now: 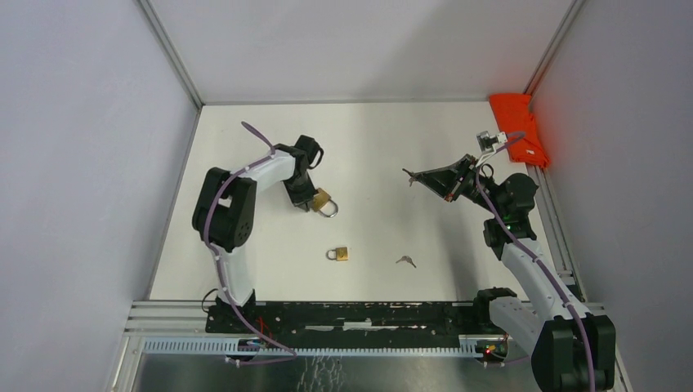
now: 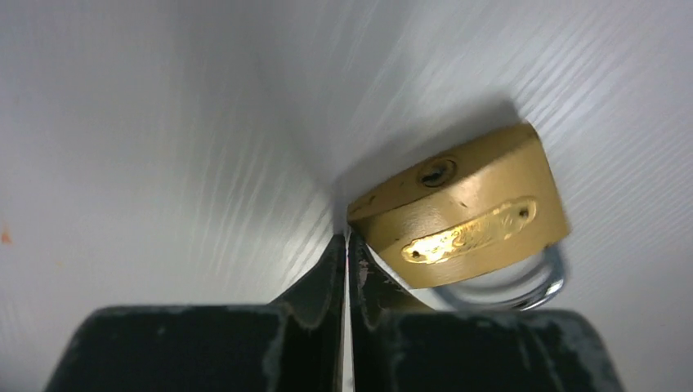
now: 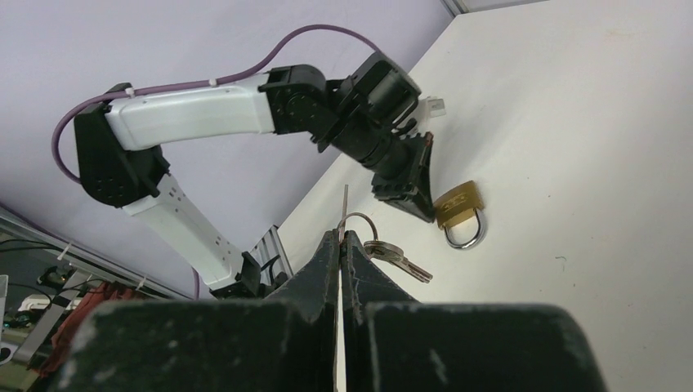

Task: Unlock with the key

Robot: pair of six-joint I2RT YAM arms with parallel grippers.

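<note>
A large brass padlock (image 2: pixel 482 216) with a steel shackle lies on the table, its keyhole end facing up and left in the left wrist view. My left gripper is shut with nothing between its fingers; the tips are at the padlock's lower left corner, outside it. Whether they touch cannot be told. In the top view the left gripper partly covers the padlock (image 1: pixel 323 199). High on the right, my right gripper is shut on a ring with keys (image 3: pixel 398 257); one thin key blade points up from its fingertips.
A small brass padlock (image 1: pixel 342 254) and loose keys (image 1: pixel 406 261) lie near the table's front. Folded orange cloth (image 1: pixel 520 126) occupies the back right corner. The table's middle, between the two arms, is bare.
</note>
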